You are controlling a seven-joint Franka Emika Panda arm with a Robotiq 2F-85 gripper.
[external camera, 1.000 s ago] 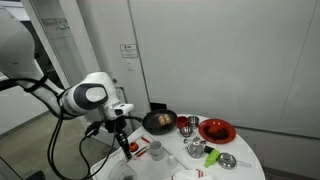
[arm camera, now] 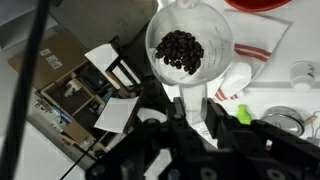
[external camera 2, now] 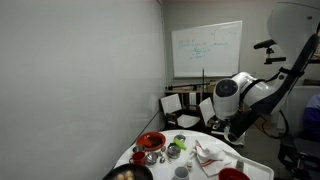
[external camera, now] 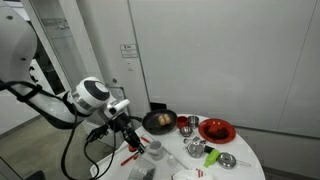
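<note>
A pale, round-bowled scoop (arm camera: 218, 62) holding a heap of dark brown beans (arm camera: 178, 48) fills the upper middle of the wrist view. Its handle (arm camera: 193, 100) runs down between the fingers of my gripper, which is shut on it. In exterior view 1 the gripper (external camera: 139, 150) hangs over the table's near left part, tilted. A pale grey shape below it there is too small to name surely. Exterior view 2 shows the arm's white wrist (external camera 2: 227, 98) at the table's right side, its fingertips unclear.
A dark pan (external camera: 160, 122), a grey cup (external camera: 155, 149), a red bowl (external camera: 216, 130), a green item (external camera: 212, 157) and a strainer (external camera: 227, 160) stand on the white table. The wrist view also has a striped towel (arm camera: 265, 38) and a small white container (arm camera: 301, 73).
In exterior view 1 my gripper has shifted slightly right and tilted, while the arm's wrist has leaned left. The tableware has stayed put.
</note>
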